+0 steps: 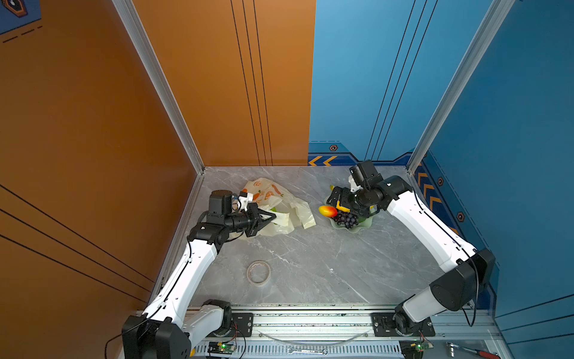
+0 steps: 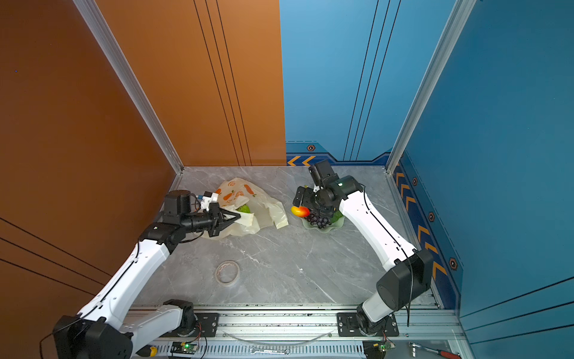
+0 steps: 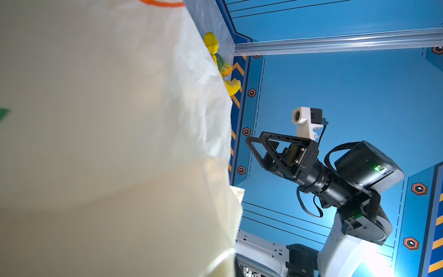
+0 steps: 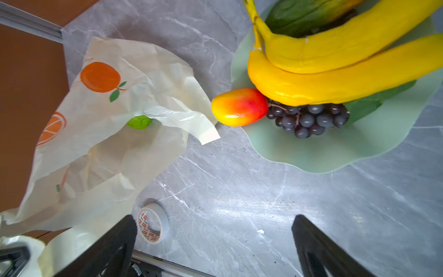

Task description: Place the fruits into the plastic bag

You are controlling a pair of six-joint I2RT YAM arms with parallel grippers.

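Note:
The pale plastic bag with printed oranges lies at the left of the table, its mouth gaping. Inside it a green fruit shows. My left gripper is shut on the bag's near rim; in the left wrist view the bag hides its fingers. Over the pale green bowl hovers my right gripper, open and empty. Two bananas lie in that bowl above dark grapes and a green-yellow fruit. A red-yellow mango rests at its left edge.
A roll of tape lies on the table near the front left. Bare grey tabletop stretches across the front and middle. The back wall stands close behind the bag and bowl.

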